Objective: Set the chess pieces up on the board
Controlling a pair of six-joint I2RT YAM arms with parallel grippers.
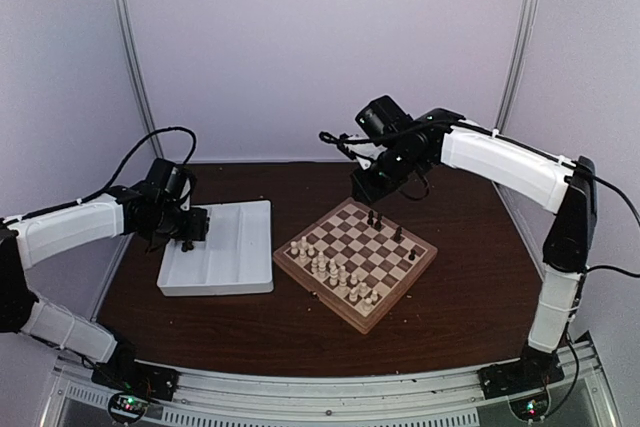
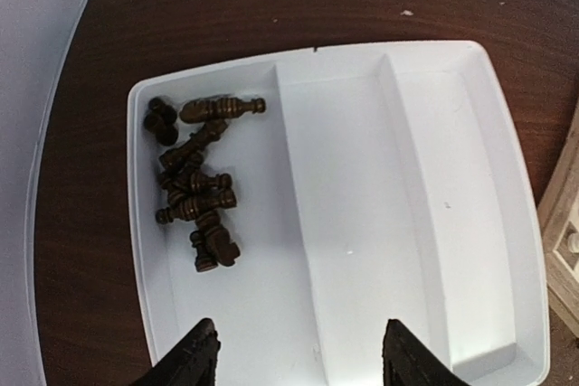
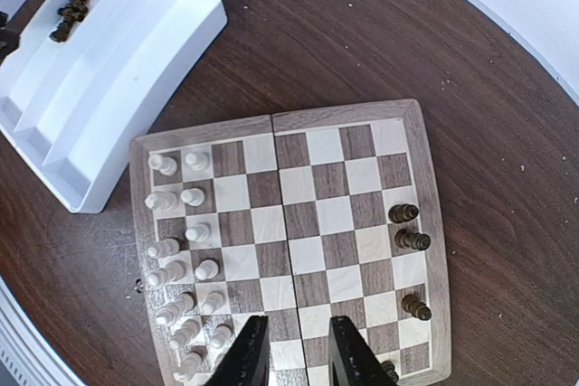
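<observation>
The chessboard (image 1: 355, 262) holds white pieces along one side and several dark pieces along the other. The white tray (image 2: 362, 133) holds a pile of dark pieces (image 2: 194, 205) lying in its left compartment; its other compartments are empty. My left gripper is above the tray, open, nothing between its fingers. My right gripper is raised over the board, fingers part open, with nothing seen between them.
The dark wooden table (image 1: 450, 317) is clear in front of and right of the board. Pale walls (image 1: 320, 57) stand at back and sides; a metal rail runs along the front.
</observation>
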